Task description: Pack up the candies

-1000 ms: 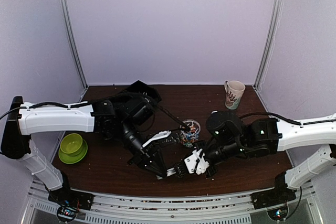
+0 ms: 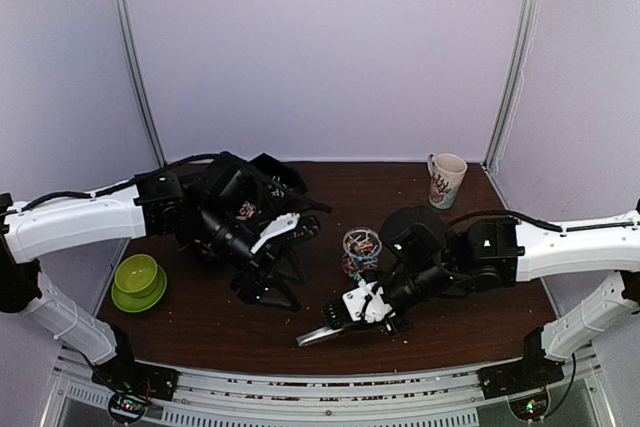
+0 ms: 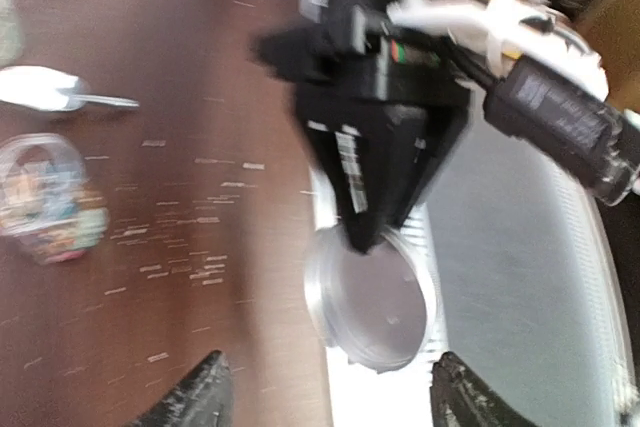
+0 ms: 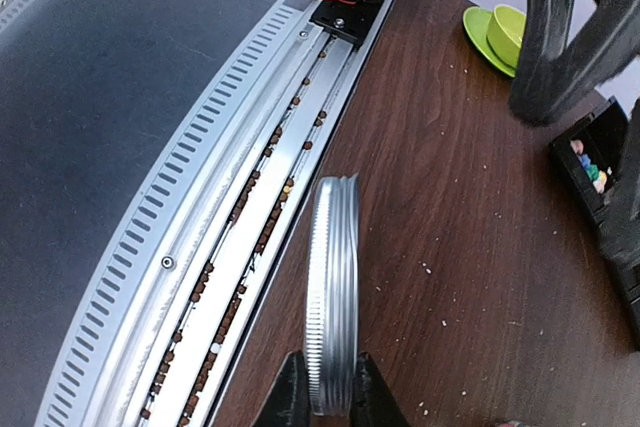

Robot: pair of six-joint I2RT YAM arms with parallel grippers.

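A round metallic lid (image 4: 332, 287) is pinched edge-on by my right gripper, held near the table's front edge. My left gripper (image 2: 272, 289) stands open to the left of the lid; its fingers (image 3: 190, 397) are apart with nothing between them. The lid's round face (image 3: 380, 297) shows in the left wrist view. A clear jar (image 2: 360, 249) of colourful wrapped candies stands uncovered on the table, beside the right arm. Behind the left arm, a black box (image 2: 280, 171) is partly hidden; coloured candies (image 4: 594, 169) lie in it.
A green bowl (image 2: 136, 274) on a green plate (image 2: 140, 299) is at the left. The patterned mug (image 2: 446, 181) stands at the back right. A blurred silvery spoon-like thing (image 3: 42, 88) lies to the right of the jar. Bare table shows around the back centre.
My left gripper has drawn back leftward and up, away from the lid where it was touching or very near. The right gripper, keeping the lid, has shifted slightly left.
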